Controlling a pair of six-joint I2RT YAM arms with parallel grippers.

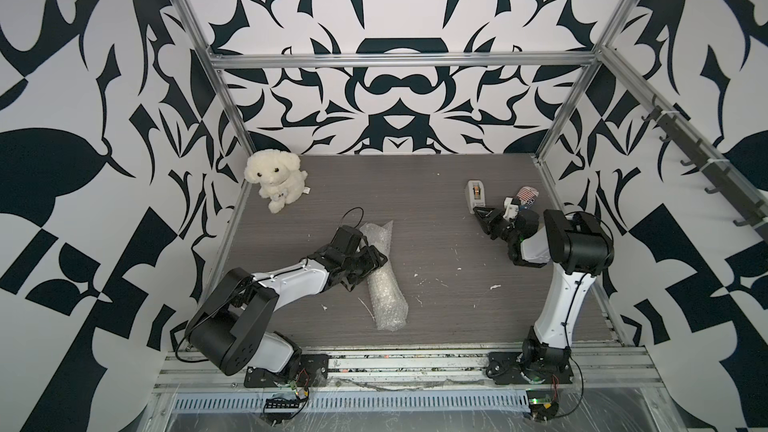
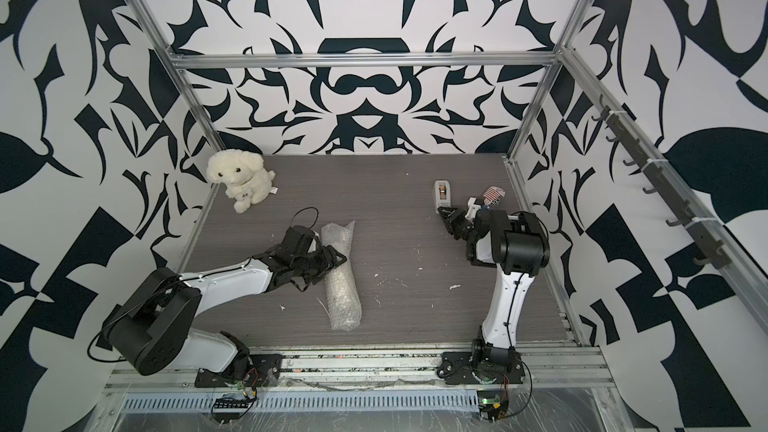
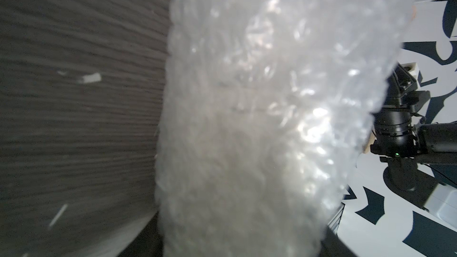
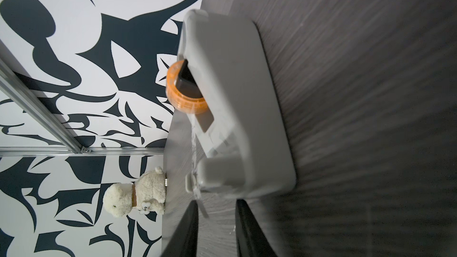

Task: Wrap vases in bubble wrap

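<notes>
A long bubble-wrapped bundle lies lengthwise at the middle-front of the table. My left gripper is shut on it around its middle; in the left wrist view the clear wrap fills most of the picture, with dark fingertips at the bottom edge. My right gripper is part open, just in front of a light grey tape dispenser holding an orange roll. A strip of tape runs from the roll down toward the gap between its fingers; whether it is held I cannot tell.
A white plush dog sits at the back left corner. A small striped flag shows by the right arm. The middle back of the table is clear apart from small scraps.
</notes>
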